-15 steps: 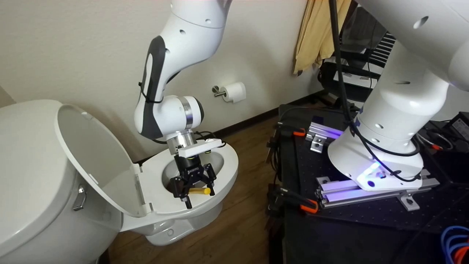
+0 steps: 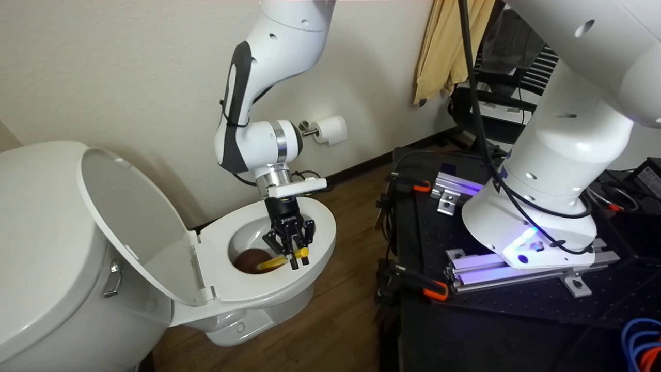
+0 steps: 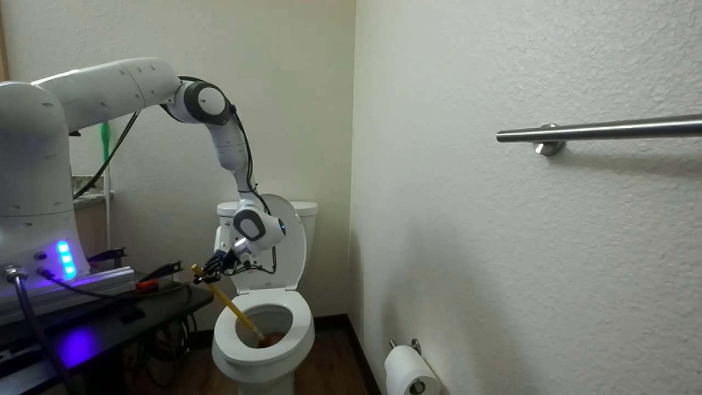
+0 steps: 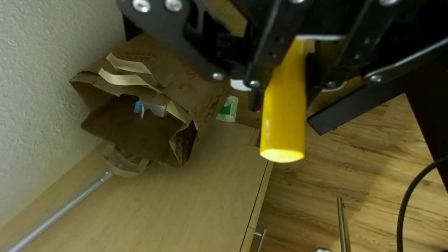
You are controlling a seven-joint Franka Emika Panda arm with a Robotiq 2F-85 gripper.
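Observation:
A plunger with a yellow handle (image 3: 230,304) and a reddish-brown cup (image 2: 251,260) stands tilted in the toilet bowl, its cup down inside. The handle leans over the bowl's rim, toward the black table. Near the handle's upper end, my gripper (image 2: 300,263) is shut on it. In the wrist view the yellow handle (image 4: 283,126) runs between the black fingers, its end sticking out past them. The toilet (image 2: 241,282) has its lid (image 2: 136,217) raised. The far side of the cup is hidden in the bowl.
The black table (image 2: 427,335) carrying the arm's base stands close to the toilet. A toilet paper roll (image 2: 331,129) hangs on the wall beside the bowl. The wrist view shows a paper bag (image 4: 138,126) on a wooden surface.
My gripper has shifted right in exterior view 1, and its open fingers have closed round the yellow handle. The handle's end moved right and up. The plunger's cup now shows in the bowl.

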